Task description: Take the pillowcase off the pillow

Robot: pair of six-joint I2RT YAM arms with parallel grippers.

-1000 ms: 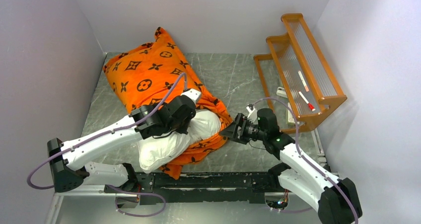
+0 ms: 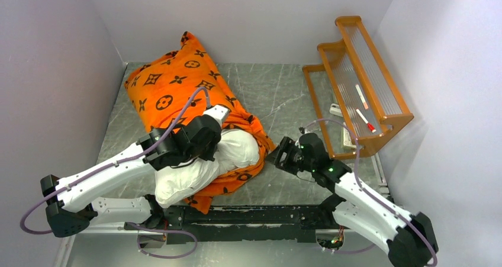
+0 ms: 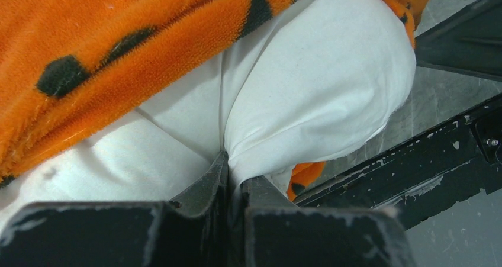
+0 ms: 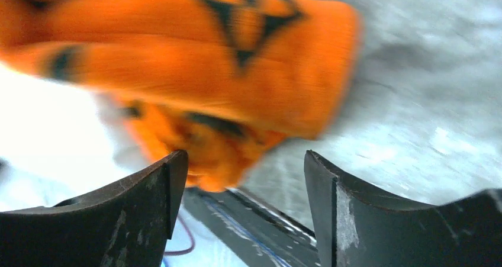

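Observation:
The orange pillowcase (image 2: 171, 83) with dark patterns still covers the far part of the pillow, bunched up around it. The white pillow (image 2: 240, 148) bulges out of the near end. Pinched cloth of the white pillow (image 3: 319, 83) runs between the fingers of my left gripper, which is shut on it. To the right, my right gripper (image 2: 278, 154) is beside the pillowcase's right edge. Its fingers stand open, and the right wrist view has a blurred fold of the pillowcase (image 4: 237, 54) beyond the right gripper, with nothing between its fingers.
A wooden shelf (image 2: 370, 89) holding markers stands at the right. Grey tabletop (image 2: 266, 89) is bare between pillowcase and shelf. A black rail (image 2: 254, 214) runs along the front edge, and walls close in the left and back.
My left gripper has shifted left with the pillow, and the pillowcase has slid slightly along. The right gripper backed off slightly to the right.

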